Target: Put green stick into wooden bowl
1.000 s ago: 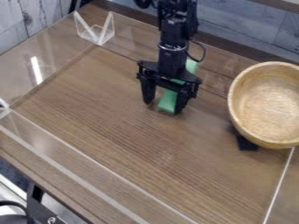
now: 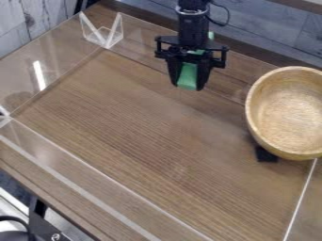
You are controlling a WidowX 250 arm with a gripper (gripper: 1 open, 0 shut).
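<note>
The green stick (image 2: 189, 76) hangs below the black gripper (image 2: 191, 64), which is shut on it near the back of the wooden table. Its upper part is hidden behind the fingers, and a green bit shows beside the arm higher up. At the right edge stands the round wooden bowl (image 2: 288, 113), its empty inside facing up. My gripper is to the left of the bowl and a little farther back, clear of its rim.
A small black block (image 2: 265, 154) sits against the bowl's front left side. Clear plastic corner pieces (image 2: 104, 32) stand at the back left. The table's middle and front (image 2: 151, 141) are bare.
The fingers have closed on the green stick. Gripper and stick have shifted up in the view, away from the table's middle. The bowl has stayed put.
</note>
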